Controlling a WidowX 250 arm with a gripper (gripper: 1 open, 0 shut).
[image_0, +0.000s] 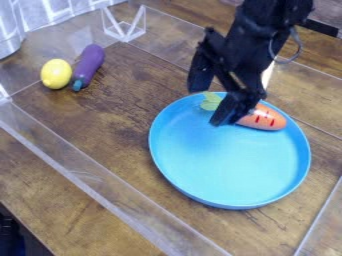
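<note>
My black gripper (230, 80) hangs open over the back of a blue plate (227, 160), its lower parts blurred. An orange toy carrot (266, 118) with green top lies on the back right of the plate, just below and right of the gripper, partly hidden by it.
A yellow egg-shaped object (56, 73) and a purple toy eggplant (90, 63) lie on the wooden table (94, 140) at the upper left. A clear plastic piece stands at the top. The table's middle left is clear.
</note>
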